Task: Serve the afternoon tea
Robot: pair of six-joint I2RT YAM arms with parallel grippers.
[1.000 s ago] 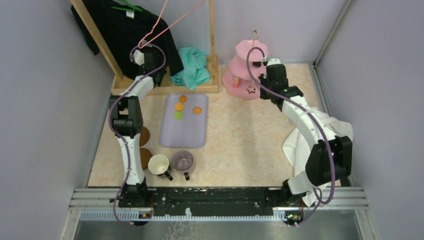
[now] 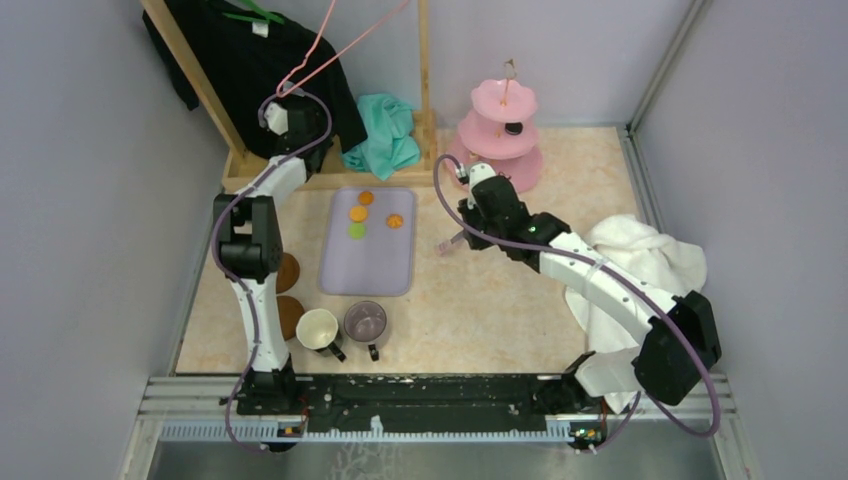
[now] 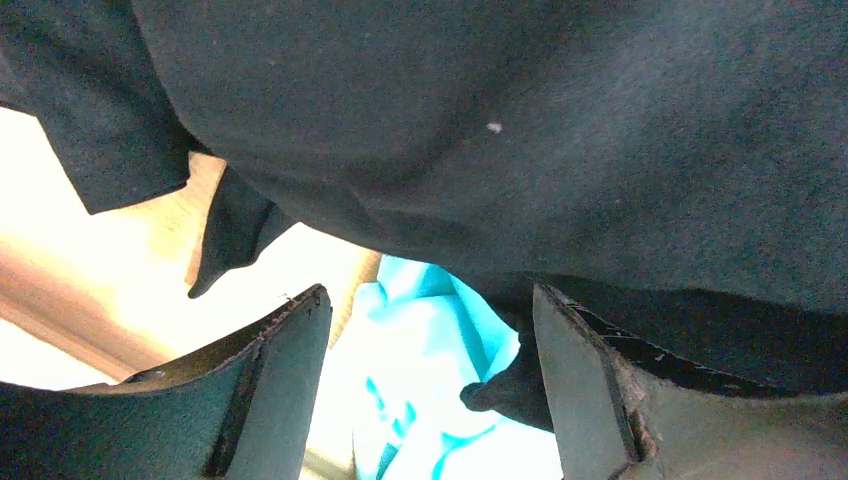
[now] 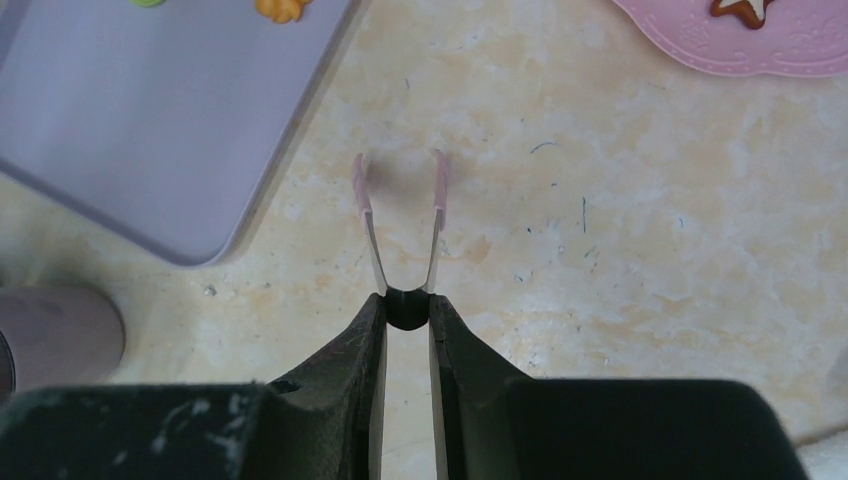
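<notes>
My right gripper is shut on metal tongs with pink tips [image 4: 441,185], held spread above the tabletop between the lavender tray [image 2: 366,266] and the pink three-tier stand [image 2: 490,141]. The tray holds several orange treats [image 2: 395,221] and a green one [image 2: 356,231]. A star biscuit [image 4: 742,10] sits on the stand's pink plate. My left gripper is open beside the black garment [image 3: 520,140], with teal cloth [image 3: 430,350] beyond. A cream mug [image 2: 318,322] and a grey mug [image 2: 364,318] stand at the front left.
A wooden rack [image 2: 423,60] fills the back left. Brown round pieces [image 2: 286,275] lie left of the tray, partly under the left arm. A white towel [image 2: 660,265] lies at the right. The centre right of the tabletop is clear.
My right arm has swung left and forward from the stand with the tongs, toward the tray. The left arm has barely moved.
</notes>
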